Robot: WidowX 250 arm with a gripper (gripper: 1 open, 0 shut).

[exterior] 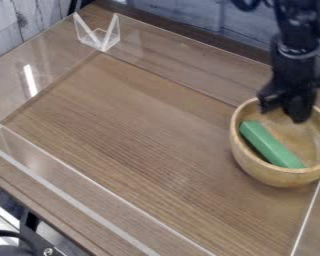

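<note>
My dark gripper (295, 108) reaches down from the top right over the back rim of a tan wooden bowl (279, 176); it is blurred, and I cannot see anything held between its fingers. Inside the bowl a green oblong block (270, 144) lies slanting along the left side.
A clear plastic, angular object (100, 32) stands at the back left of the wooden table (123, 140). The middle and front of the table are clear. A grey wall or edge runs along the back, and dark cables show at the bottom left corner.
</note>
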